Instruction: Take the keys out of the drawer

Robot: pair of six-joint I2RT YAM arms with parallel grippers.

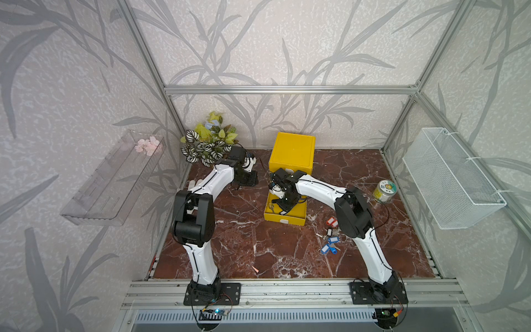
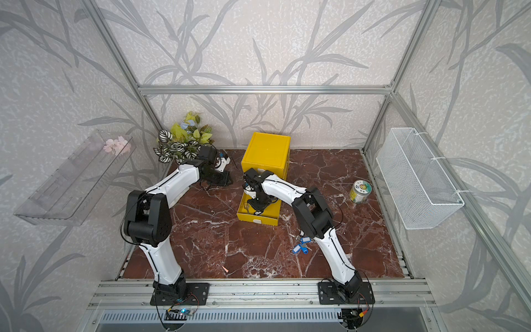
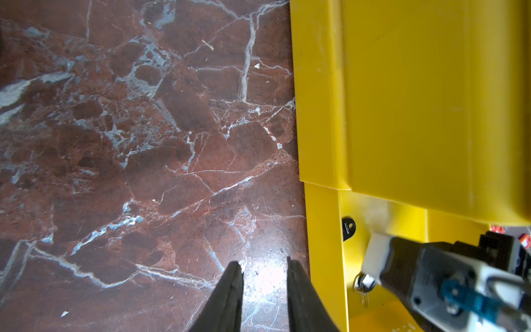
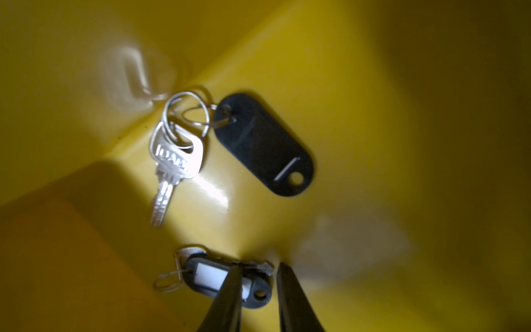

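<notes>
The yellow drawer (image 1: pixel 284 218) is pulled out in front of its cabinet (image 1: pixel 292 149). In the right wrist view a key (image 4: pixel 171 163) with a black tag (image 4: pixel 262 144) lies inside, and a second black-tagged key set (image 4: pixel 221 279) lies below it. My right gripper is inside the drawer, open, its fingertips over the lower set. My left gripper stands to the left of the cabinet over bare table, fingers apart, nothing between them.
Several tagged keys (image 1: pixel 330 243) lie right of the drawer. A can (image 1: pixel 385 191) stands farther right, plants (image 1: pixel 207 138) at the back left. The front left table is mostly clear.
</notes>
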